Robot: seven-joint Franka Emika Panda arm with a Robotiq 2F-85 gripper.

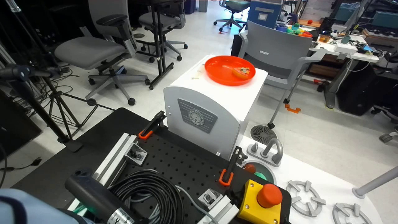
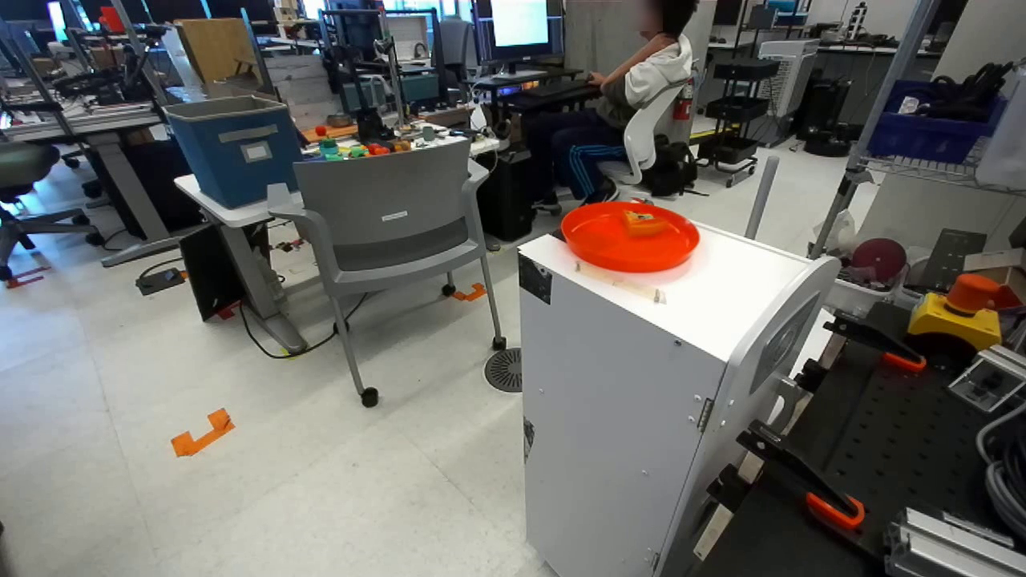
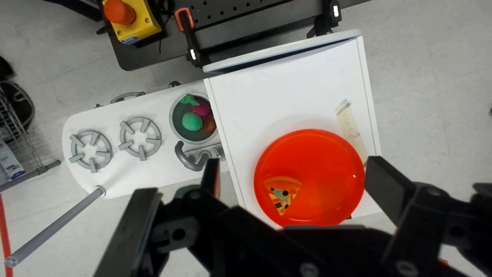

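Observation:
In the wrist view my gripper is wide open, its two dark fingers far apart with nothing held between them. Below it, on the white cabinet top point(image 3: 286, 97), lies a round orange-red plate point(image 3: 323, 171). A toy pizza slice point(image 3: 282, 194) rests inside the plate, toward its left side in this view. Exterior view 1 shows the same plate point(image 1: 220, 71) with the slice point(image 1: 241, 72) on it. The gripper itself is outside both exterior views.
A small sink point(image 3: 184, 122) beside the cabinet holds several toy vegetables, near a grey faucet point(image 3: 189, 159) and stove burners point(image 3: 140, 137). Clamps and a yellow emergency-stop box point(image 3: 138, 23) sit on the black table. Beige tape point(image 3: 353, 129) is stuck beside the plate.

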